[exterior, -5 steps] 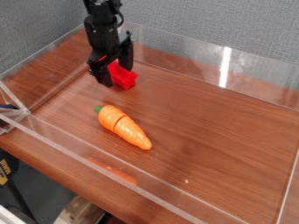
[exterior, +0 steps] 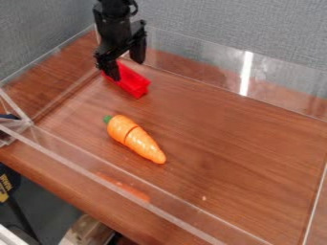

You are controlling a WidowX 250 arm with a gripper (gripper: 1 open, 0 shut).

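Observation:
The black gripper (exterior: 124, 59) hangs at the top of the camera view, over the left back part of the wooden surface. Just below it, partly behind its fingers, lies a red block (exterior: 132, 82). Whether the fingers touch the block or hold anything is hard to tell. An orange toy carrot (exterior: 137, 140) with a green tip lies lower, nearer the front, apart from both.
Clear plastic walls (exterior: 247, 72) border the wooden surface (exterior: 243, 163). The right half and the middle are bare. Grey padded walls stand behind, and some dark items sit outside at the lower left.
The gripper has risen a little and shifted, uncovering more of the red block. The carrot has stayed where it was.

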